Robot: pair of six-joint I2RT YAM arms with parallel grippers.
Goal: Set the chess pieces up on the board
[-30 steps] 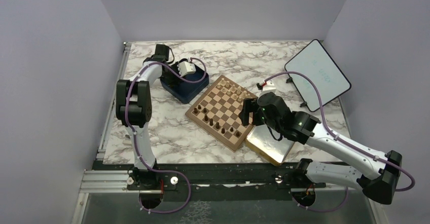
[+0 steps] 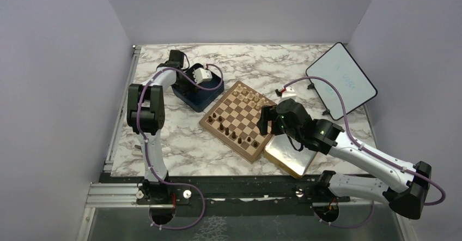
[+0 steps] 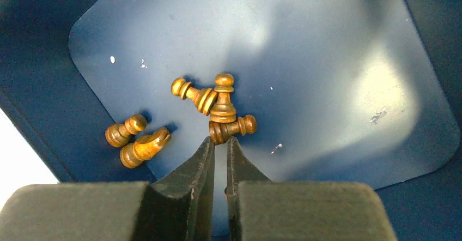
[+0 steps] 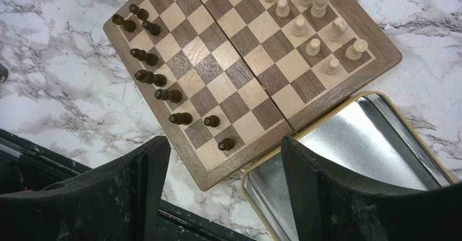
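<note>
The chessboard (image 2: 204, 122) has dark pieces along its near-left side and pale pieces (image 4: 313, 47) at the opposite side. Inside the blue bin (image 3: 327, 115), several wooden pieces lie loose: a dark pawn (image 3: 234, 128), two lighter pawns (image 3: 223, 99) against it, and a pawn and a knight (image 3: 144, 148) to the left. My left gripper is down in the bin, its fingers parted by a narrow gap, tips at the dark pawn's lower edge. Contact cannot be told. Part of a brown object shows in the gap lower down. Above the board's near-right corner, my right gripper is open and empty.
A metal tray (image 4: 348, 154) with a gold rim stands beside the board's right edge. The whiteboard (image 2: 342, 80) leans at the right. The marble tabletop (image 2: 239, 61) is clear behind the board, and the bin's walls stand around my left gripper.
Over the last second my left arm has shifted slightly to the right and toward the near side within the bin. The right arm and the pieces on the board look unmoved.
</note>
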